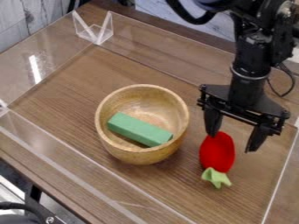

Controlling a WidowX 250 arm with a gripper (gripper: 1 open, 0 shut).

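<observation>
The black gripper point(236, 124) hangs open on the right, its fingers spread above and around the top of a red object point(216, 150) with a green leafy end point(216, 178), like a toy strawberry or radish, lying on the wooden table. Nothing shows held between the fingers. To the left, a wooden bowl point(162, 94) holds a green block point(139, 129).
The brown tabletop point(87, 79) is clear at the upper left and in front. A clear plastic piece point(93, 26) stands on the back edge at the top left. A dark cable point(14, 207) shows at the lower left.
</observation>
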